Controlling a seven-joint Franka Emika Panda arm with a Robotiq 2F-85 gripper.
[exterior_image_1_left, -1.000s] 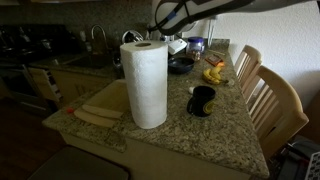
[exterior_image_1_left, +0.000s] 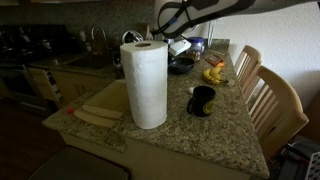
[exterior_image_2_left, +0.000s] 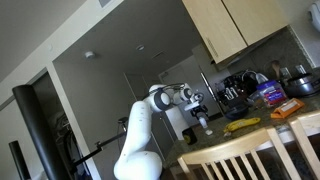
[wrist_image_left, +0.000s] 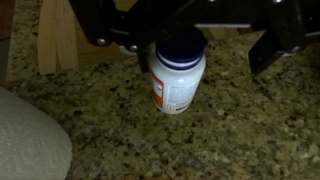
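A white bottle (wrist_image_left: 178, 82) with a dark purple cap and an orange-and-white label stands on the speckled counter in the wrist view. My gripper is open above it, its fingers set apart on either side of the cap. The cap lies nearer the left finger, and a clear gap separates it from the right finger (wrist_image_left: 272, 48). In exterior view 2 the gripper (exterior_image_2_left: 190, 101) hangs just above the small bottle (exterior_image_2_left: 204, 122). Exterior view 1 has the paper towel roll in front of part of the gripper area.
The tall paper towel roll (exterior_image_1_left: 147, 85) stands close to the bottle. A black mug (exterior_image_1_left: 201, 101), bananas (exterior_image_1_left: 214, 74) and a dark pan (exterior_image_1_left: 181, 65) share the counter. Wooden chairs (exterior_image_1_left: 272, 105) line its right side. Wooden boards (exterior_image_1_left: 106, 103) lie left of the roll.
My arm has shifted slightly lower and to the right behind the towel roll in exterior view 1. The counter objects have not moved.
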